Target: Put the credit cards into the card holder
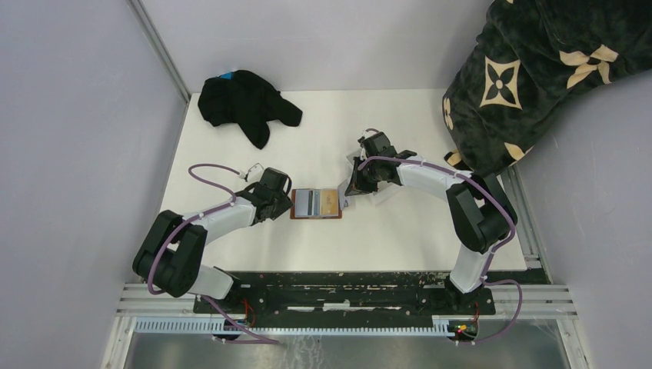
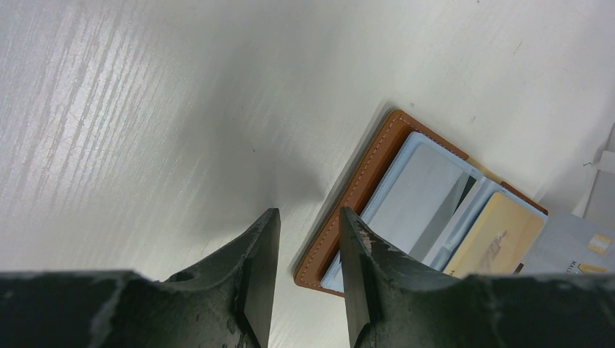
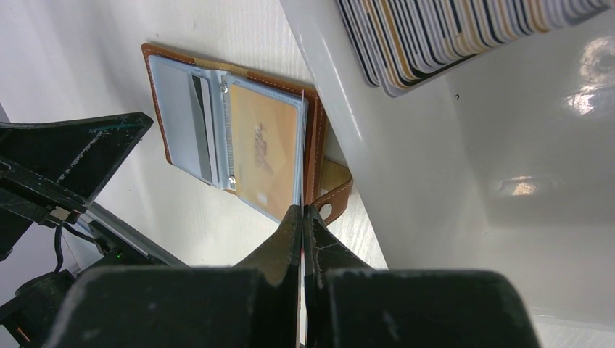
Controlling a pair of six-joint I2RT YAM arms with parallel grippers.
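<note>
An open brown card holder (image 1: 316,217) lies flat on the table between the arms, its pale sleeves facing up; a tan card (image 3: 259,141) shows in its right side. My right gripper is shut on a thin pale card, seen edge-on between the fingers in the right wrist view. That card stands at the holder's right edge; whether its edge is inside a sleeve I cannot tell. At the holder's left edge, my left gripper is open and empty, just off the brown border.
A white tray (image 3: 464,196) sits right of the holder, under my right arm, with several striped cards (image 3: 450,29) in it. Black cloth (image 1: 246,104) lies at the back left. A dark patterned cushion (image 1: 530,84) fills the back right. The table's front is clear.
</note>
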